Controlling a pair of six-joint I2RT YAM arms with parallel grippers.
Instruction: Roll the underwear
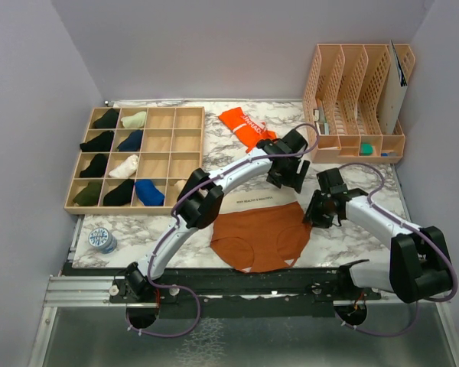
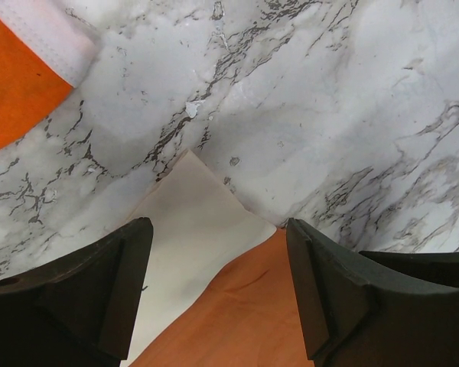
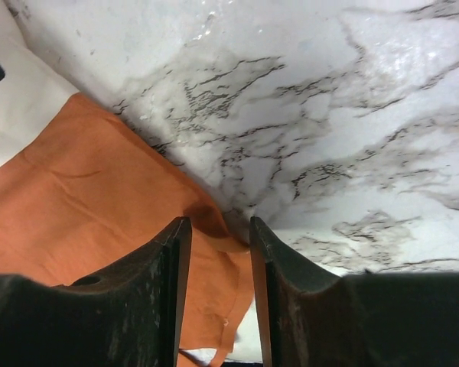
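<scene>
The underwear lies spread on the marble table, its rust-brown cloth [image 1: 256, 233] topped by a pale waistband [image 1: 252, 200]. Over the band's far right corner, my left gripper [image 1: 290, 186] stands open. In the left wrist view the waistband corner [image 2: 195, 206] shows between its spread fingers, which are not closed on it. My right gripper [image 1: 311, 221] is low at the garment's right edge with its fingers partly open. From the right wrist view, a small raised fold of brown cloth [image 3: 218, 238] sits between its fingertips, with gaps on both sides.
An orange folded garment [image 1: 247, 127] lies behind the left gripper. A divided wooden box [image 1: 159, 145] with rolled items stands at left, a peach rack [image 1: 354, 84] at back right. Near the front left is a round tin [image 1: 102, 240]. Marble is clear right of the underwear.
</scene>
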